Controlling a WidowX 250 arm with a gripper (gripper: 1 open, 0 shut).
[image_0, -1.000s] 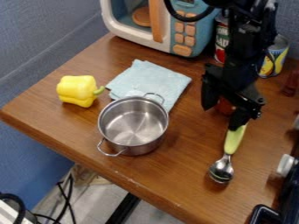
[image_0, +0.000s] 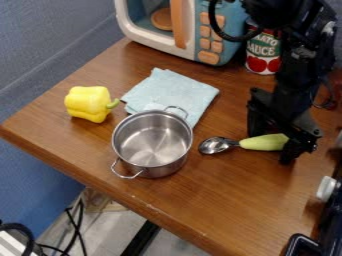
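The black gripper (image_0: 281, 135) is low over the table at the right, around the pale green handle of a metal spoon (image_0: 217, 145); whether its fingers are closed on it is hard to see. The spoon lies horizontally, its bowl pointing left, just right of a steel pot (image_0: 152, 144). A yellow bell pepper (image_0: 88, 103) and a folded light blue cloth (image_0: 175, 94) lie on the wooden table (image_0: 160, 215) at the left and back.
A toy microwave (image_0: 178, 22) and a tomato can (image_0: 263, 52) stand at the back. Black appliance parts and a white knob (image_0: 325, 188) line the right edge. The table's front middle is clear.
The spoon has swung from pointing toward the front to lying horizontally, bowl to the left. The gripper has moved right and slightly down with it.
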